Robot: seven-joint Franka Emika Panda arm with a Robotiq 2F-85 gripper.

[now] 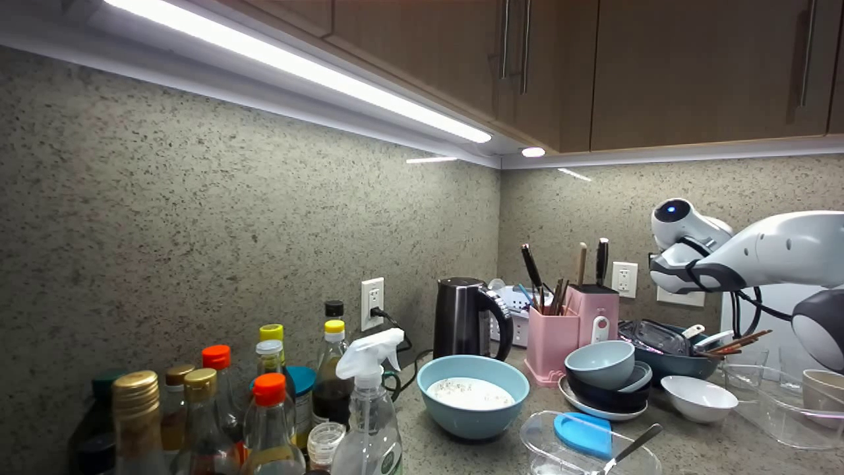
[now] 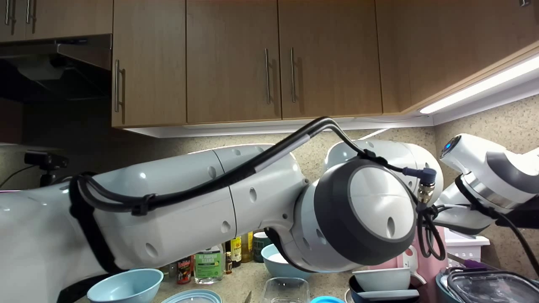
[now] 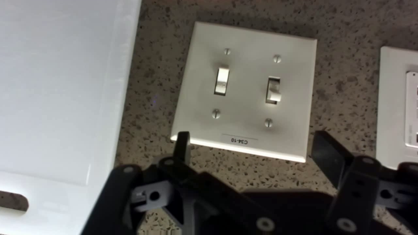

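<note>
In the wrist view a white switch plate [image 3: 247, 94] with two toggles is fixed to the speckled wall. The left toggle [image 3: 222, 80] and the right toggle [image 3: 274, 90] sit at different tilts. My gripper is open in front of the plate's lower edge, one black fingertip [image 3: 182, 148] near its left corner and the other near its right. Nothing is between them. In exterior view 1 the plate [image 1: 680, 296] shows partly behind the arm [image 1: 759, 249], whose gripper is hidden there.
A white board [image 3: 58, 78] stands right of the plate and an outlet plate [image 3: 395, 105] left of it. Below the arm are a dark basin [image 1: 672, 363] with utensils, a white bowl [image 1: 699, 397] and stacked bowls [image 1: 601, 364]. A pink knife block [image 1: 591, 313] stands nearby.
</note>
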